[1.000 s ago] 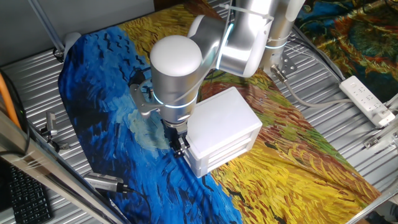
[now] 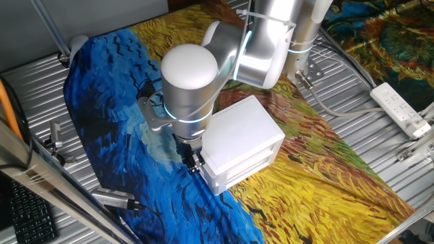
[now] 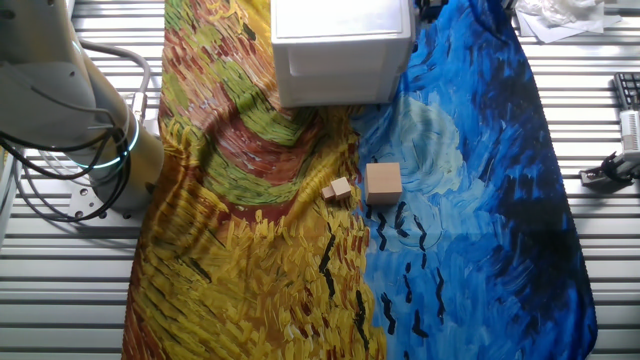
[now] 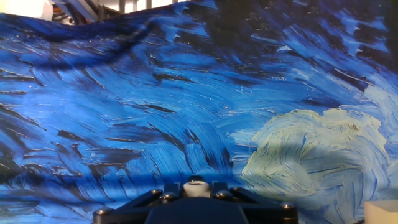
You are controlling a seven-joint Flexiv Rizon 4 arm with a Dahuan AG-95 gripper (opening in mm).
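A white drawer cabinet (image 2: pixel 244 132) stands on the painted cloth, its slatted side facing the lower right in exterior view 1. At its left end, low down, is my gripper (image 2: pixel 196 163), close against the cabinet. In the wrist view the dark fingers of my gripper stand close together at the bottom edge, with a small white round piece (image 4: pixel 196 188) between or just behind them. Whether they grip it cannot be told. Exterior view 2 shows a wooden block (image 3: pixel 383 183) and a smaller pale wooden piece (image 3: pixel 340 188) on the cloth in front of the cabinet.
The cloth's blue side (image 2: pixel 115 108) is mostly bare. A power strip (image 2: pixel 400 108) lies on the metal table at the right. At the left are a metal rail (image 2: pixel 54 183) and a keyboard (image 2: pixel 30 210). A pale corner (image 4: pixel 380 213) shows at the wrist view's lower right.
My arm's end has shifted very slightly left and down in exterior view 1. The cabinet has moved very slightly left and down too.
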